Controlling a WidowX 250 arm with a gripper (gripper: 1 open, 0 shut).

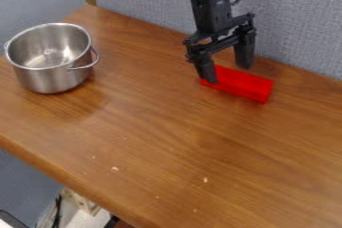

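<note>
My black gripper [225,62] hangs open over a red rectangular block [243,86] on the wooden table [160,152], right of centre. One finger comes down by the block's left end, the other is higher, behind it toward the wall. Whether either touches the block, I cannot tell. A steel pot [48,61] with wire handles stands at the left edge of the table.
A grey padded wall [295,17] runs behind the block. The front and middle of the table are clear. The table's left edge drops away at lower left, where some cables and a wooden piece show.
</note>
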